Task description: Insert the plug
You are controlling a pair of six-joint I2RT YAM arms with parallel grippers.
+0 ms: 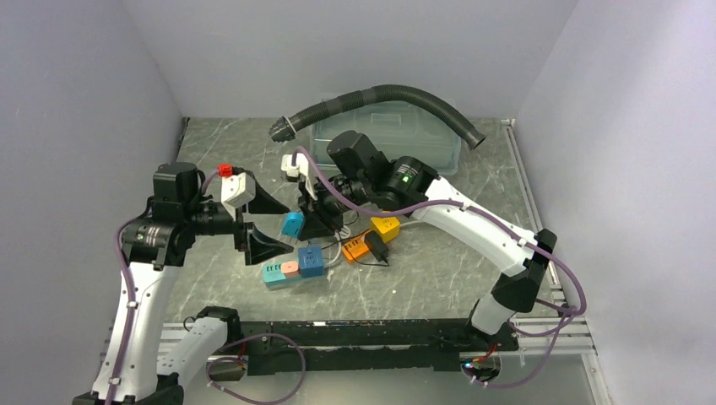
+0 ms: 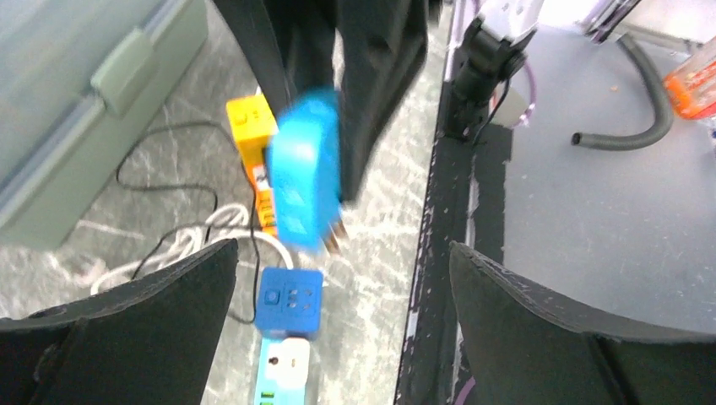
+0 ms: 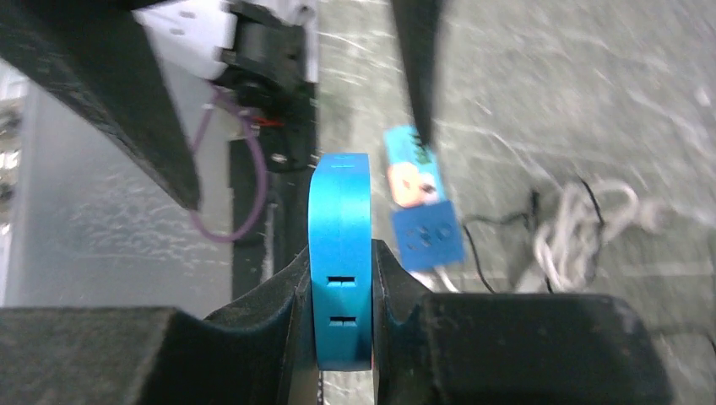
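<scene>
A small bright blue plug [image 1: 292,224] is held off the table between the arms. My right gripper is shut on it, a finger pressed to either side. In the right wrist view two slots show on the plug's narrow face. Metal prongs [image 2: 334,237] jut from its lower end in the left wrist view. My left gripper [image 1: 284,228] is open, its fingers spread apart near the plug with nothing clasped. Below lies a teal power strip [image 1: 273,275] with a pink piece [image 1: 290,268] and a dark blue socket block [image 1: 311,261].
An orange strip [image 1: 355,247] with a yellow block [image 1: 385,228] and a black adapter [image 1: 376,245] lies to the right, among loose cables. A clear lidded box [image 1: 439,152] stands at the back. Bare table lies at the right.
</scene>
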